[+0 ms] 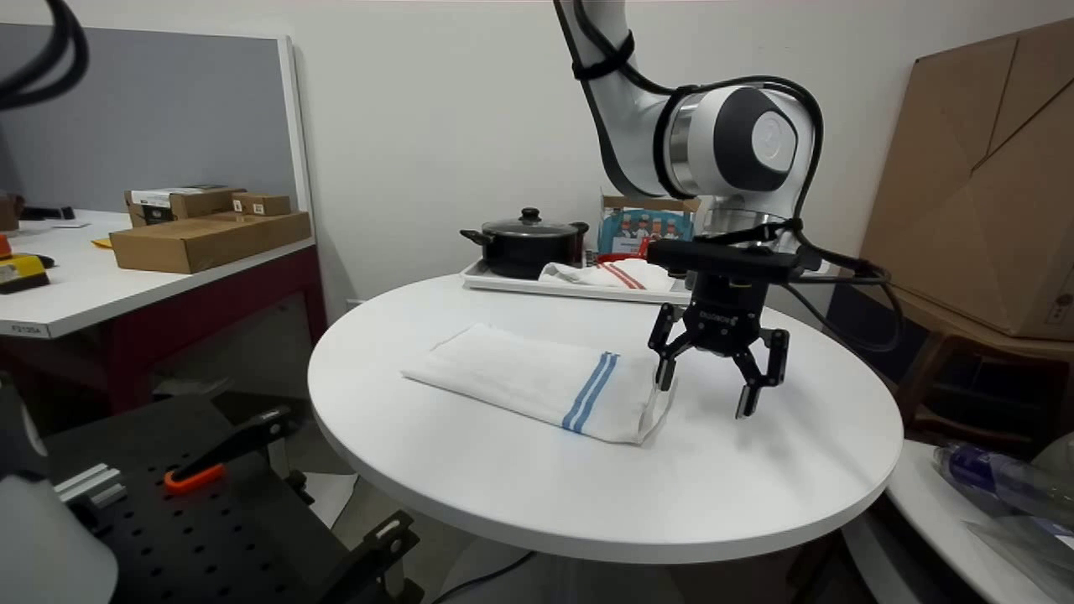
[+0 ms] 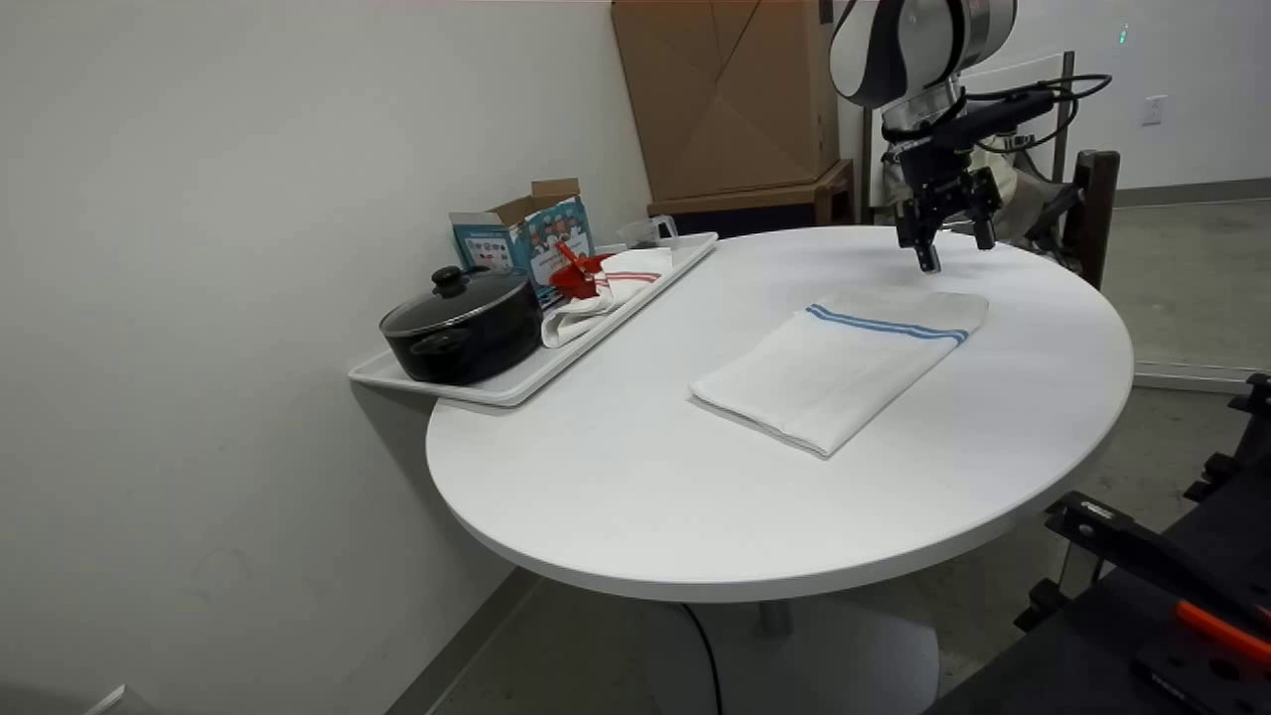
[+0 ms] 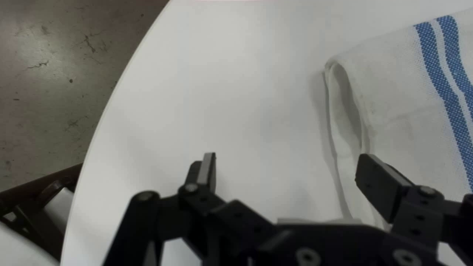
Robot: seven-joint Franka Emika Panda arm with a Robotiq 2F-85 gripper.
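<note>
A white towel [image 1: 513, 377] with two blue stripes near one end lies folded flat on the round white table [image 1: 453, 493]. My gripper [image 1: 706, 399] is open above the table, at the towel's striped end. In the wrist view, one finger [image 3: 381, 188] is over the towel [image 3: 399, 119] close to its folded edge; the other finger [image 3: 206, 175] stands over bare table. The towel's end layers gape slightly there. Nothing is held between the fingers. From the second exterior view, the gripper [image 2: 955, 252] appears beyond the towel's striped end [image 2: 888, 324].
At the table's back edge a white tray [image 2: 536, 383] carries a black lidded pot [image 2: 465, 328], a red-striped cloth [image 2: 614, 286], a red item [image 2: 578, 281] and a blue box [image 2: 554, 238]. The table around the towel is clear.
</note>
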